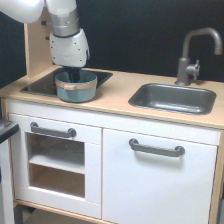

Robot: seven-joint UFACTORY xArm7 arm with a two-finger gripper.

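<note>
The white robot arm reaches down from the top left, and its black gripper (70, 72) is at a blue-grey pot (76, 93) with a tan band, on or just over the dark stovetop (41, 86) at the left of the toy kitchen counter. The fingertips are partly hidden by the pot's rim, so whether they grip it is unclear.
A steel sink (171, 99) with a tall faucet (186, 62) sits in the right of the wooden counter (119, 106). The counter between stovetop and sink is clear. Below are white cupboards (160, 185), the left one with a window.
</note>
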